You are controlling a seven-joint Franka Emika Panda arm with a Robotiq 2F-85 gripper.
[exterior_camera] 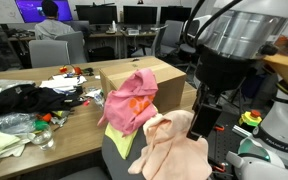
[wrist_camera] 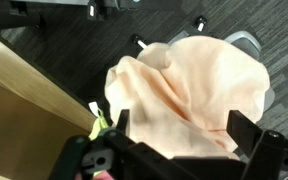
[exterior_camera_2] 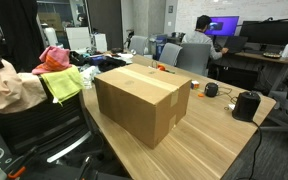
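Note:
A peach cloth (exterior_camera: 171, 152) lies crumpled in the front of exterior view 1. It fills the middle of the wrist view as a wrinkled sheet (wrist_camera: 189, 85). My gripper stands open above it, its dark fingers (wrist_camera: 84, 155) spread at either side of the lower part of the cloth. In exterior view 1 the fingertips overlap the cloth's upper right; whether they touch it, I cannot tell. Beside it hang a pink cloth (exterior_camera: 131, 103) and a yellow-green cloth (exterior_camera: 118, 140), over a chair by the table, also visible in exterior view 2.
A closed cardboard box (exterior_camera_2: 144, 100) stands on the wooden table (exterior_camera_2: 189, 150). Black clothing (exterior_camera: 29, 98), plastic bags and small items crowd the table's other end in exterior view 1. A black speaker (exterior_camera_2: 246, 106) sits by the table's edge, with bare tabletop in front of the box.

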